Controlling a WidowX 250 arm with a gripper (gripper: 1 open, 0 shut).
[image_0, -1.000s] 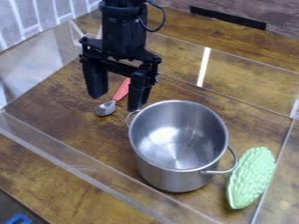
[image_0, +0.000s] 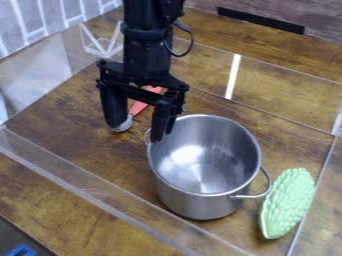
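My black gripper (image_0: 139, 112) hangs in the upper middle, open, its two fingers spread and nothing visible between them. Just behind and below it lies a utensil with a red handle (image_0: 150, 96) and a metal head (image_0: 120, 124), partly hidden by the gripper. A steel pot (image_0: 201, 190) stands to the front right, its rim close beside my right finger; whether they touch I cannot tell.
A light green toy cabbage (image_0: 287, 204) lies right of the pot. The wooden table (image_0: 67, 180) is clear at the left and back right, with clear panels along its left and front edges.
My gripper has shifted slightly, a little to the right compared with about a second ago. The pot, utensil and cabbage look unmoved.
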